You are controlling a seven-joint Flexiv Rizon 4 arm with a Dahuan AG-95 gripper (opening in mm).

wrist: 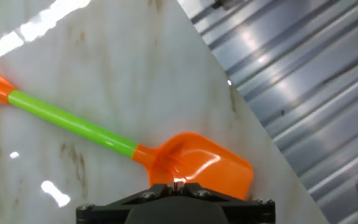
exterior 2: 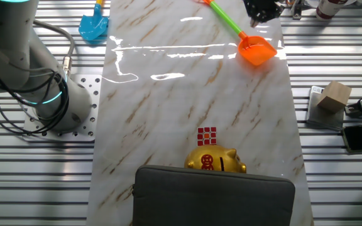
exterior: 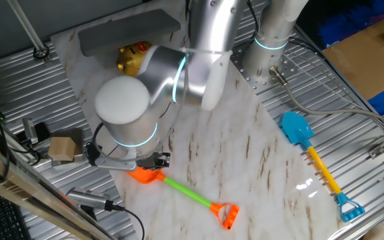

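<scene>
An orange toy shovel with a green shaft (exterior: pixel 189 192) lies on the marble-patterned board. Its scoop (wrist: pixel 207 165) shows at the bottom of the wrist view, partly covered by my gripper. The fingers look shut together, and nothing shows between them. From exterior view 1, the gripper (exterior: pixel 159 161) is over the scoop's far edge, hiding part of it. Exterior view 2 has the gripper (exterior 2: pixel 264 12) at the top, beside the scoop (exterior 2: pixel 256 50). Whether the fingers touch the shovel is not clear.
A blue shovel with a yellow shaft (exterior: pixel 320 167) lies off at the right. By the dark case (exterior 2: pixel 212 198) are a gold piggy bank (exterior 2: pixel 231 160) and a puzzle cube (exterior 2: pixel 207 136). A wooden block (exterior: pixel 62 149) stands beyond the board. The board's middle is clear.
</scene>
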